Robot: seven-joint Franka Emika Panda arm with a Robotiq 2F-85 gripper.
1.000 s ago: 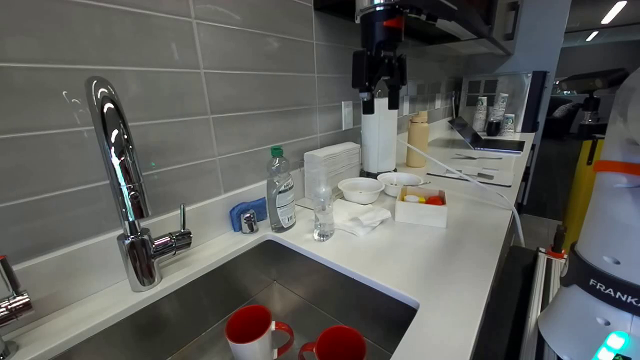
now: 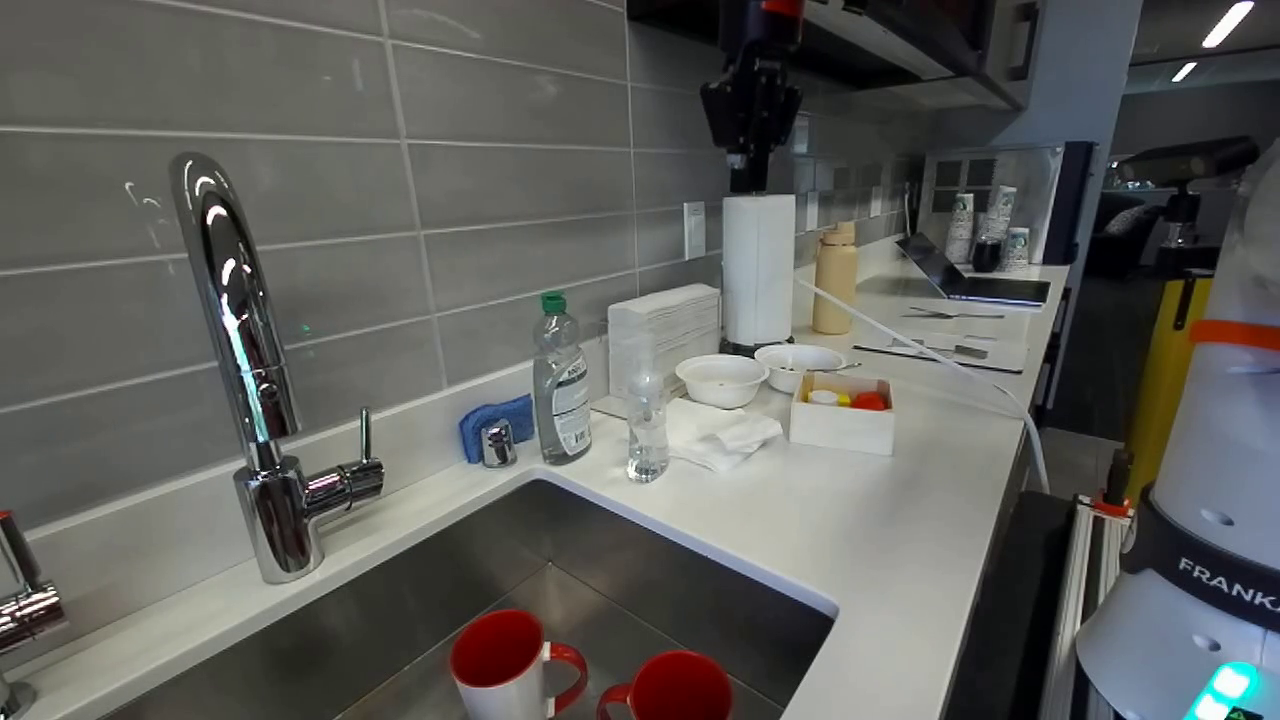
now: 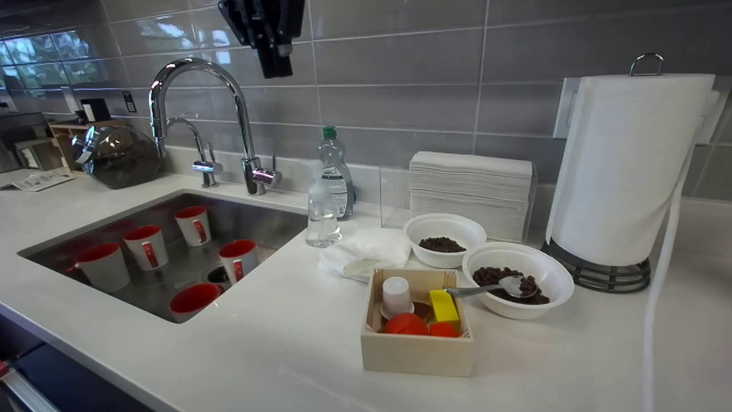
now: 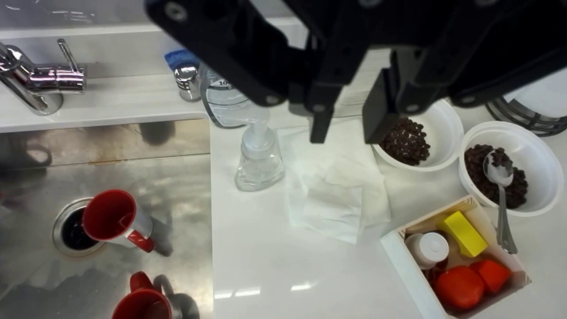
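Observation:
High over the counter hangs my gripper, empty, a narrow gap showing between its fingers in the wrist view. From exterior view 2 the gripper (image 3: 275, 68) appears in front of the tiled wall, well above the countertop. Beneath it are a clear pump bottle (image 4: 258, 165), crumpled white napkins (image 4: 340, 202) and a white bowl (image 4: 444, 133) of dark pellets. A second bowl (image 3: 549, 271) holds similar pellets and a spoon (image 3: 473, 291). The wooden box (image 3: 416, 353) contains a yellow block (image 3: 444, 308), a white cup (image 3: 396, 296) and red pieces.
Several red-and-white mugs stand in the sink (image 3: 274, 225), left of the counter. A faucet (image 2: 228, 312), dish soap (image 2: 561, 384), napkin stack (image 3: 470, 195) and paper towel roll (image 3: 628, 171) line the wall. Bare counter (image 3: 288, 343) lies in front of the box.
My gripper's fingers have come closer together in exterior view 1, and the gripper has risen a little. The objects on the counter and in the sink have stayed put.

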